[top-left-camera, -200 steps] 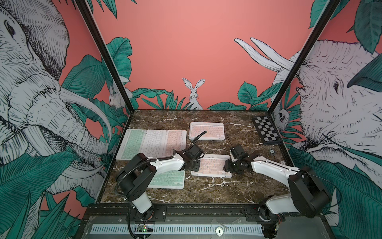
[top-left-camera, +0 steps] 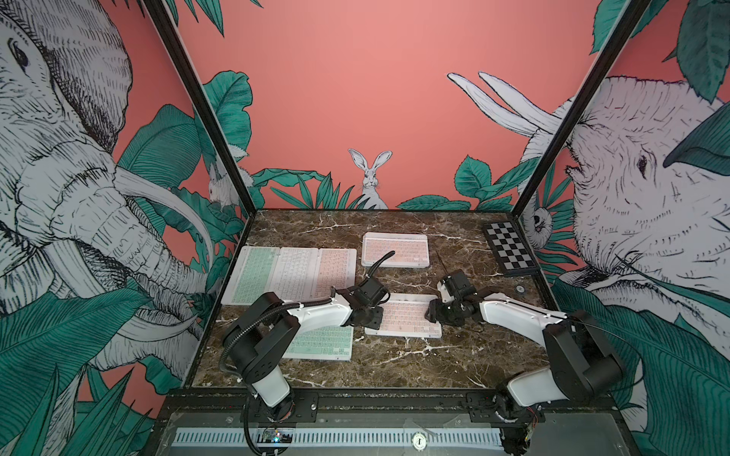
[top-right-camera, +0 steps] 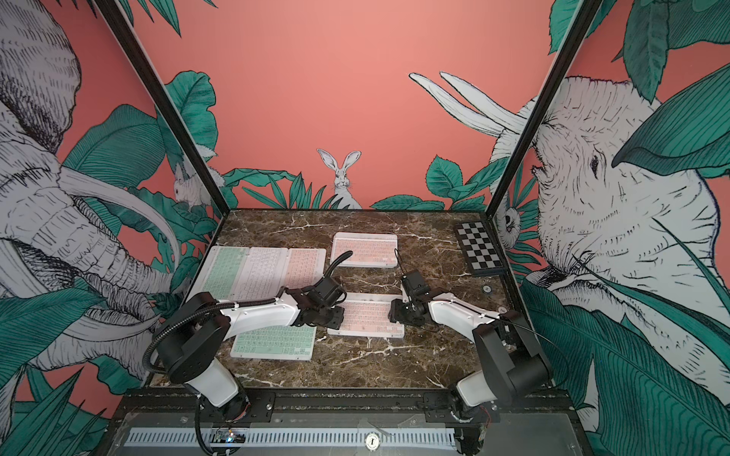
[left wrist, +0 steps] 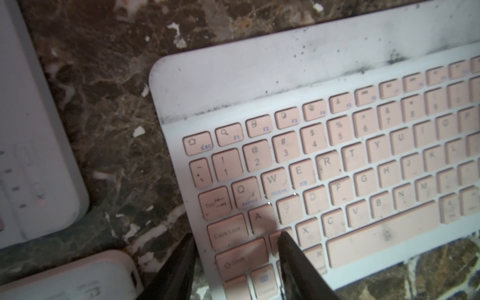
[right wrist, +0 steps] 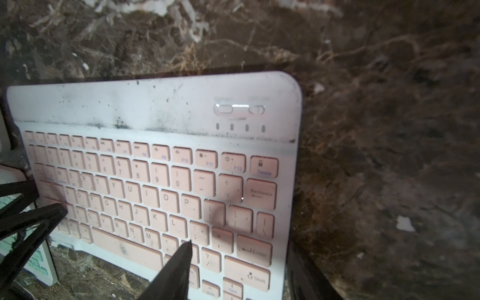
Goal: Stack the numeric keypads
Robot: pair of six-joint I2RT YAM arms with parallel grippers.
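Observation:
A pink-keyed white keyboard (top-left-camera: 403, 314) lies at the front middle. My left gripper is shut on its left edge, one fingertip over the Shift keys. My right gripper stands open at the keyboard's right end, one finger over the keys, the other just beside the edge. A second pink keyboard (top-left-camera: 395, 247) lies behind. At the left, green (top-left-camera: 254, 273), white (top-left-camera: 296, 275) and pink (top-left-camera: 334, 271) keyboards lie side by side. Another green keyboard (top-left-camera: 319, 345) lies at the front left, partly hidden by my left arm.
A black-and-grey checkered board (top-left-camera: 508, 247) lies along the back right edge, with a small round object (top-left-camera: 519, 289) in front of it. Bare marble shows along the back, right of the middle, and along the front right.
My right gripper has moved slightly toward the back over the last second. The left arm and the keyboards show no clear movement.

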